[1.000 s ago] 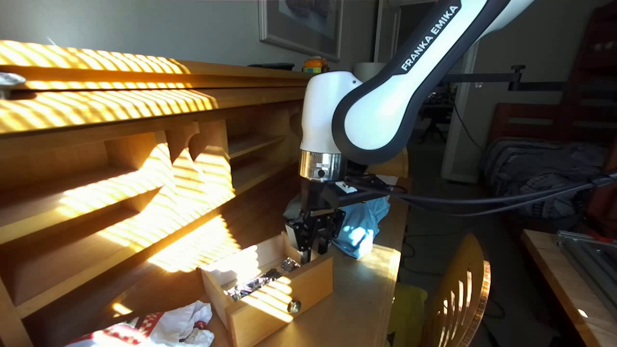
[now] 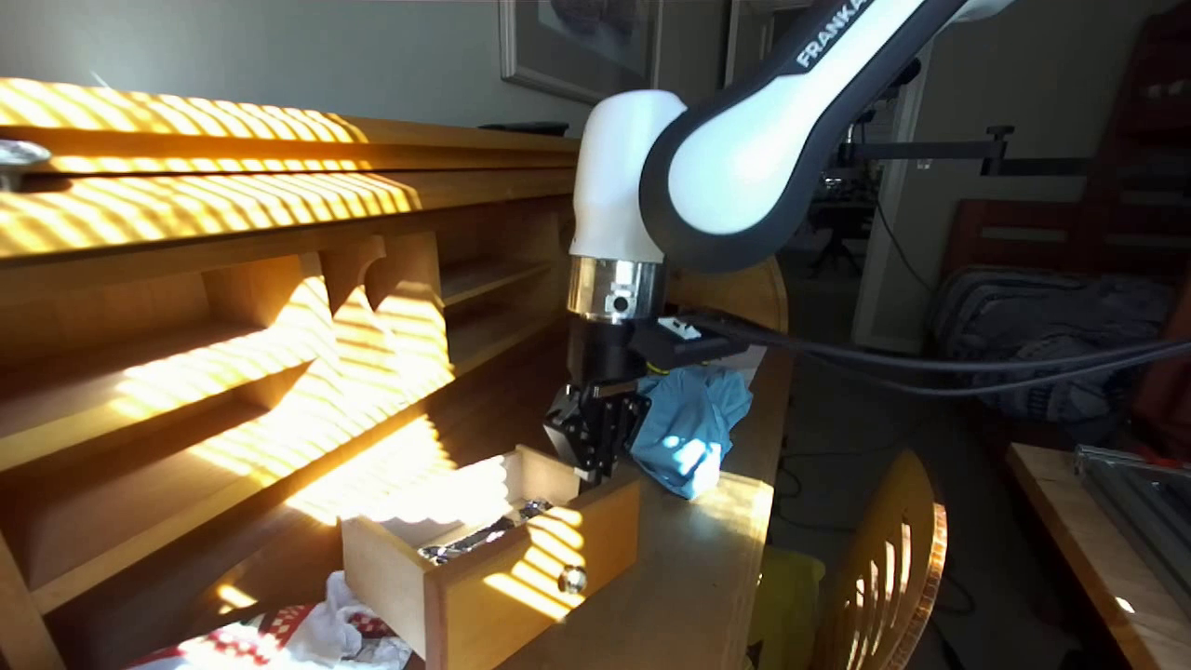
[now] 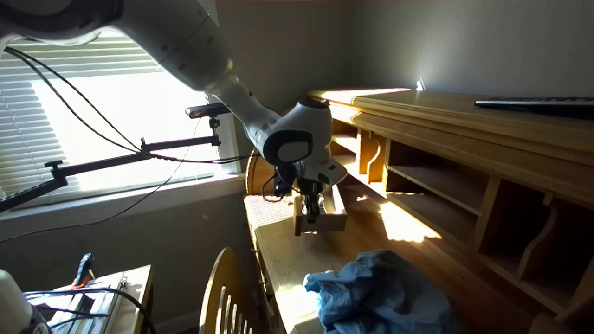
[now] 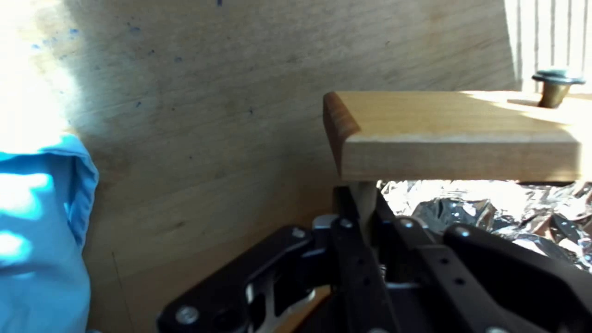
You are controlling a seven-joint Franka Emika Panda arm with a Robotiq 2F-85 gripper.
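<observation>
A wooden drawer box (image 2: pixel 385 569) with a round metal knob (image 2: pixel 571 580) is in my grasp above the desk. In the wrist view my gripper is shut on the drawer's side wall, right behind the thick front panel (image 4: pixel 444 158). One finger is outside the wall and the other is inside. Crumpled shiny foil packets (image 4: pixel 494 216) lie in the drawer. From the second exterior view, the gripper (image 3: pixel 313 214) is at the drawer's near wall (image 3: pixel 331 223), and the knob is hidden there.
Blue cloth (image 3: pixel 378 295) lies bunched on the desk beside the drawer. A red-and-white cloth (image 2: pixel 279 638) is at the other side. Shelf compartments (image 3: pixel 440 178) line the desk's back. A chair (image 2: pixel 893 558) stands at the front edge.
The gripper and drawer have risen, and the drawer's far end has swung toward the left of the first exterior view. The fingers have closed on the side wall. Both cloths lie much as before.
</observation>
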